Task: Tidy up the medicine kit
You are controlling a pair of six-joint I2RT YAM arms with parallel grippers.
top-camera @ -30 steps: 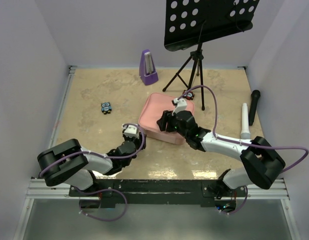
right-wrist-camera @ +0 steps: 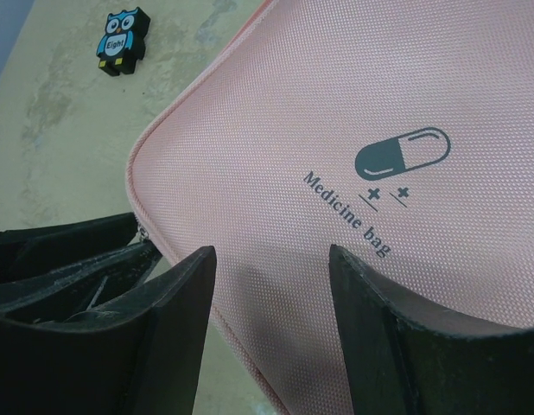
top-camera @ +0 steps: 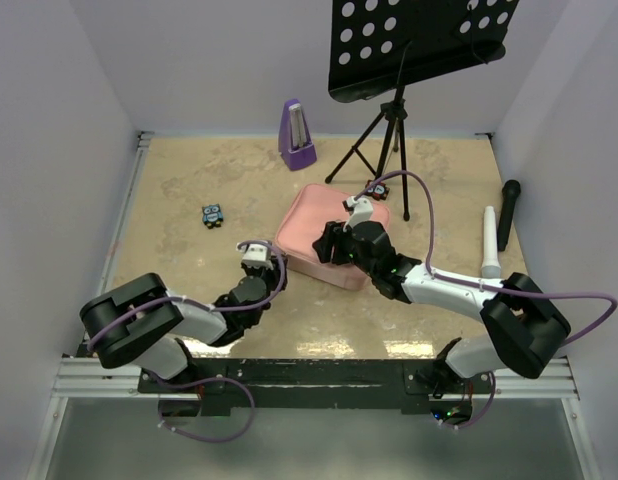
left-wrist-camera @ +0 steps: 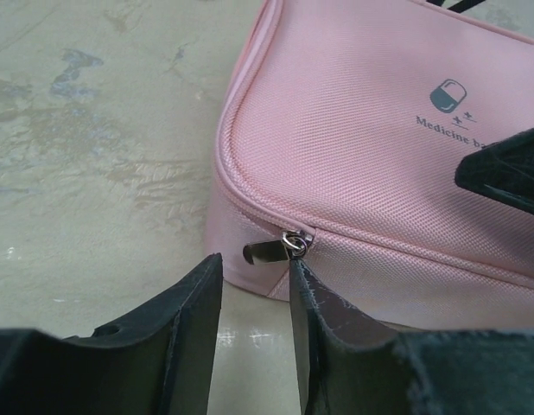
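A pink zipped medicine bag lies closed at the table's middle, its printed label visible in both wrist views. My left gripper is at the bag's near-left corner, at the metal zipper pull; its fingers stand close together, and whether they grip the pull is hard to see. My right gripper rests over the bag's lid, its fingers apart with only the lid's fabric beneath them.
A purple metronome and a black music stand are at the back. An owl block lies left, with a black microphone and white cylinder at right.
My left gripper has shifted slightly left at the bag's corner, with the bag corner moving a little along with it. The right arm stays still.
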